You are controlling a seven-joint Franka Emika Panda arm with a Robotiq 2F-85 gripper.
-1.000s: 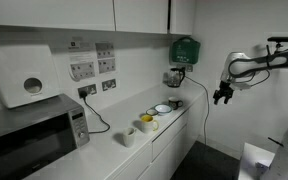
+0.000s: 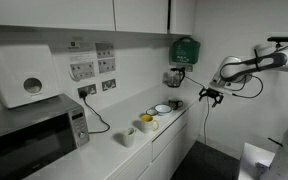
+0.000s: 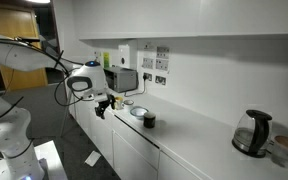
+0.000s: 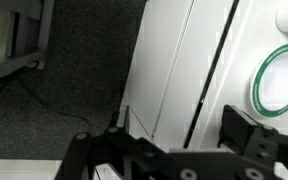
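In exterior view 1 my gripper point(image 2: 212, 97) hangs in the air at the right, off the front of the counter. Exterior view 2 has the gripper point(image 3: 105, 108) in front of the counter's edge, near the dishes. The wrist view looks down at dark floor and the white cabinet fronts; the fingers point(image 4: 241, 127) of the gripper are spread wide with nothing visible between them. A white plate with a green rim point(image 4: 278, 82) lies on the counter at right. A yellow mug point(image 2: 149, 123) and a pale mug point(image 2: 129, 137) stand along the counter.
A microwave point(image 2: 52, 125) occupies the counter's near end. Beyond the plates stands a dark pot point(image 3: 149, 121), and a kettle point(image 3: 252, 132) is at the far end. Bare worktop point(image 3: 199, 140) lies between them. Wall cabinets point(image 3: 194, 20) hang above.
In exterior view 1 the arm has swung left toward the counter, carrying the gripper with it. The dishes on the counter look unmoved.
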